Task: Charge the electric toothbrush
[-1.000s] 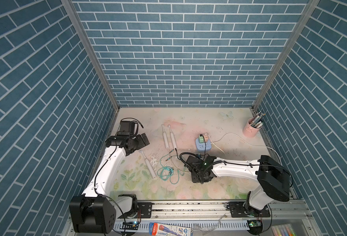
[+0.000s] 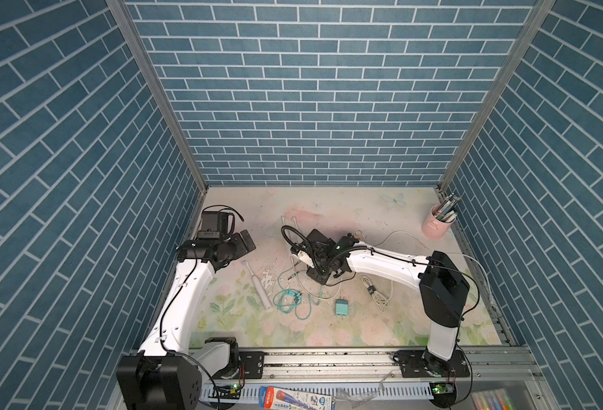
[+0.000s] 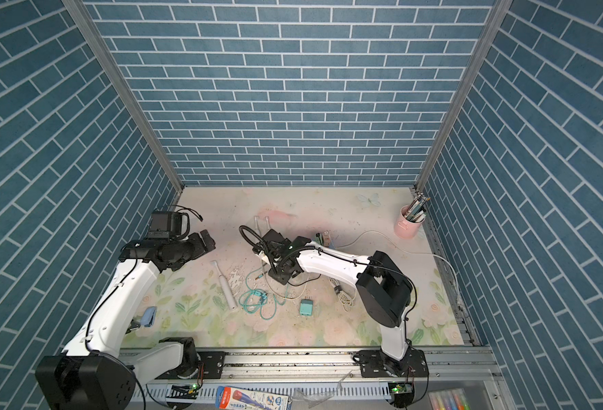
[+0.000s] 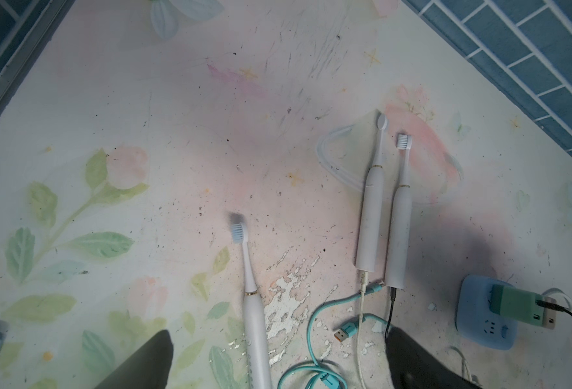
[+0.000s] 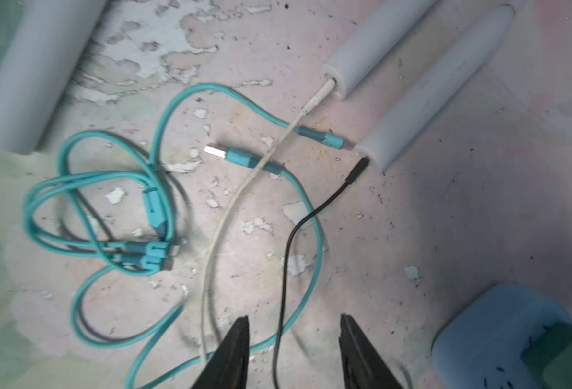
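Two white toothbrushes lie side by side at centre. A white cable meets the base of the left one [image 4: 371, 217]; a black cable [image 5: 286, 259] meets the right one [image 4: 399, 227]. A third toothbrush [image 4: 255, 330] lies apart, with no cable visible on it. Coiled nearby is a teal cable [image 5: 98, 175] with a free USB plug [image 5: 224, 152]. On the blue power strip [image 4: 477, 314] is a green adapter [image 4: 518, 303]. My left gripper is open, empty, back left above the table. My right gripper is open over the cables, the black one passing between its fingers in view.
A separate teal adapter [image 2: 341, 307] and a tied beige cable [image 2: 376, 294] lie near the front. The pink pen cup [image 2: 436, 225] stands back right; a stapler [image 3: 149, 315] lies front left. Bare table extends behind the toothbrushes.
My right arm has moved left and toward the back, from near the front centre to over the cable ends, uncovering the teal adapter. My left arm has shifted slightly left.
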